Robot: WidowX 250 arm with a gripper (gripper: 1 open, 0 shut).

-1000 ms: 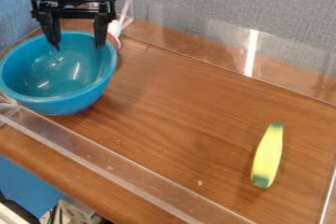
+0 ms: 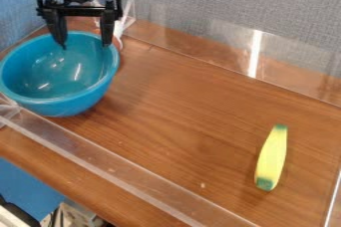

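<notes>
My black gripper [image 2: 82, 34] hangs open over the back of a blue bowl [image 2: 66, 102] at the left of the camera view, with nothing seen between its fingers. The bowl looks empty. A yellow banana-like object [image 2: 270, 157] with green ends lies at the right of the table. Behind my gripper, partly hidden, is a small white and reddish item that I cannot make out.
The middle of the wooden table [image 2: 180, 121] is clear. Transparent edging runs along its back and front. A grey wall [image 2: 246, 12] stands behind it, and blue surfaces show at the left.
My gripper has risen slightly and moved a little to the right. The bowl and the yellow object have stayed in place.
</notes>
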